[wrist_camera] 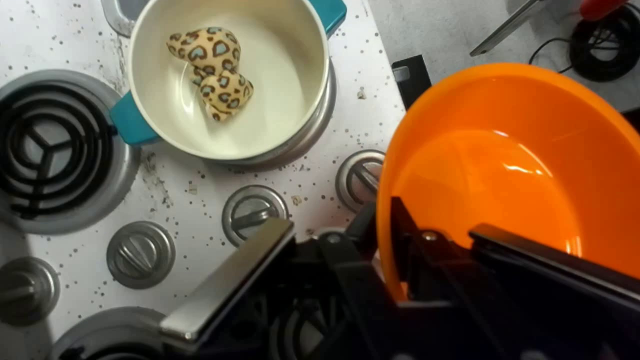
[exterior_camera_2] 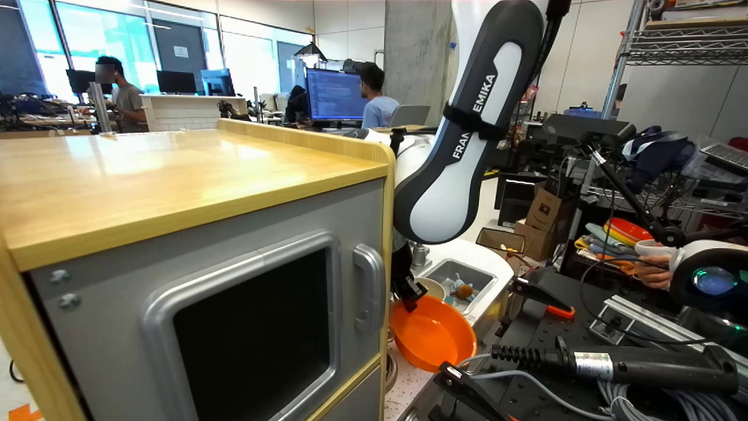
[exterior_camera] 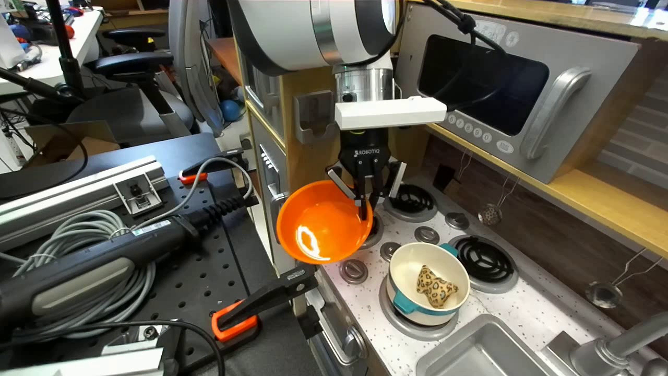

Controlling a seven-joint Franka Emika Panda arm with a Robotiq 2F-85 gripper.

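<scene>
An orange bowl [exterior_camera: 322,219] hangs in the air at the stove's left edge, its rim pinched by my gripper [exterior_camera: 363,210]. In the wrist view the bowl's wall [wrist_camera: 387,252] passes between the fingers, and its visible inside is empty. Exterior view 2 has the tilted bowl [exterior_camera_2: 435,337] beside the cabinet. A cream pot [exterior_camera: 401,269] with teal handles stands on a front burner, and a leopard-print plush piece [exterior_camera: 436,287] lies inside it. From the wrist, the pot [wrist_camera: 282,114] and plush [wrist_camera: 219,72] appear at upper left.
The sink [exterior_camera: 494,351] lies right of the pot; exterior view 2 shows toys [exterior_camera_2: 461,287] in it. A microwave [exterior_camera: 494,81] and shelf overhang the stove's back. A black clamp [exterior_camera: 275,291] juts toward the counter's left edge. Three coil burners are bare.
</scene>
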